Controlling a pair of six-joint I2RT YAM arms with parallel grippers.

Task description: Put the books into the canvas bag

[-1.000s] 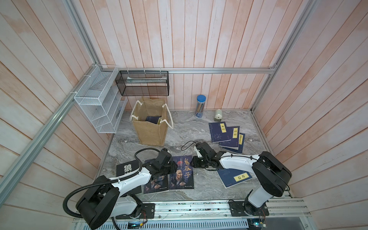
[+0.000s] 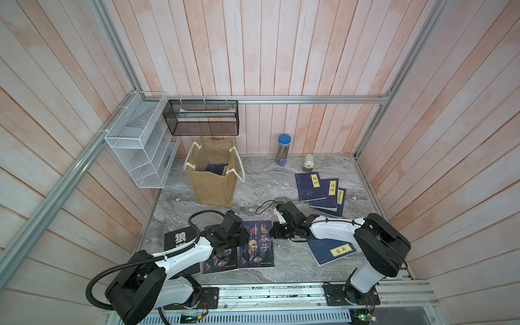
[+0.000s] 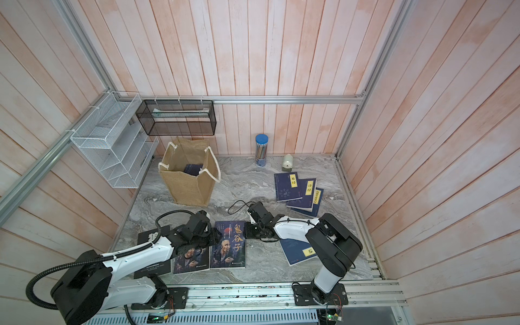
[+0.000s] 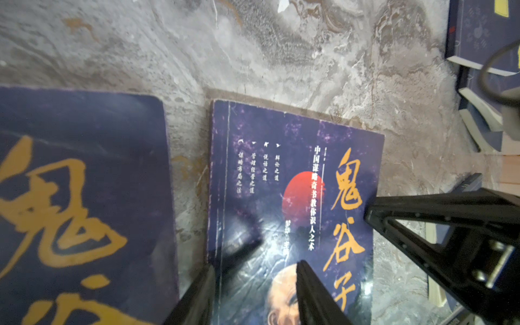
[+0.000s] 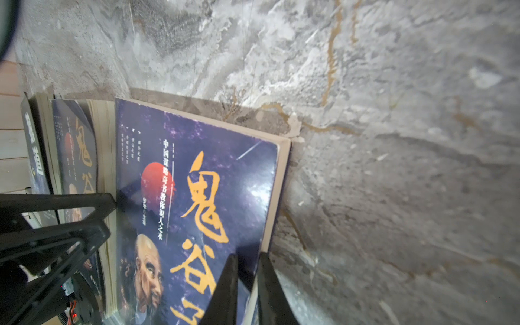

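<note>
A dark blue book with gold characters and a red sun [image 2: 256, 249] lies flat between my arms. In the left wrist view my left gripper stands open over this book, one finger [image 4: 203, 295] by its spine edge. My right gripper is at its opposite edge, the fingers close together with the book's edge between them; whether they press on it cannot be told. A matching book [image 4: 81, 216] lies to the left, partly under my left arm, with a black book [image 2: 178, 241] beyond. The canvas bag [image 2: 214, 187] stands open at the back left, a dark book [image 2: 215, 169] inside.
Several blue books with yellow labels lie at the right: overlapping ones [image 2: 308, 187] at the back and one [image 2: 327, 250] partly under my right arm. A blue-lidded jar [image 2: 283, 150] and a small pale object [image 2: 308, 162] stand behind. Table beside the bag is clear.
Both arms have shifted only very slightly. The books and the bag look the same as before.
</note>
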